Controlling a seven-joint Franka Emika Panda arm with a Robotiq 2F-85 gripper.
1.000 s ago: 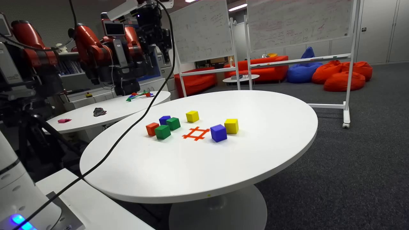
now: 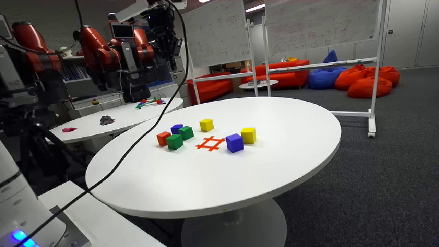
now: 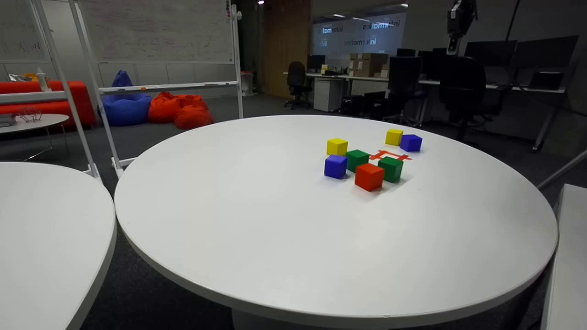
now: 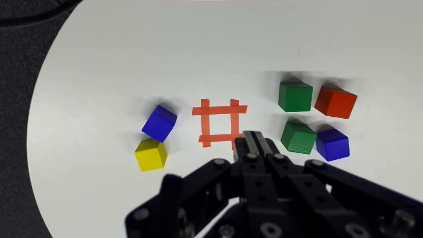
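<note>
High above the round white table [image 3: 231,220] hangs my gripper, its fingers together and nothing showing between them. A square of red tape [image 4: 205,123] marks the tabletop, with no cube inside it. In the wrist view, a blue cube [image 4: 159,123] and a yellow cube [image 4: 151,155] sit close together left of the tape. To its right are two green cubes [image 4: 295,97], a red cube [image 4: 336,102] and another blue cube [image 4: 333,145]. A second yellow cube [image 2: 206,125] shows in both exterior views; the wrist view does not show it.
A black cable [image 2: 135,144] crosses in front of exterior view 1. Another white table [image 3: 49,236] adjoins this one. Wide bare tabletop surrounds the cubes, and whiteboards [image 2: 321,26] stand beyond the table.
In exterior view 1 the gripper at the end of the arm has closed its fingers and otherwise hardly moved. The cubes and tape are where they were.
</note>
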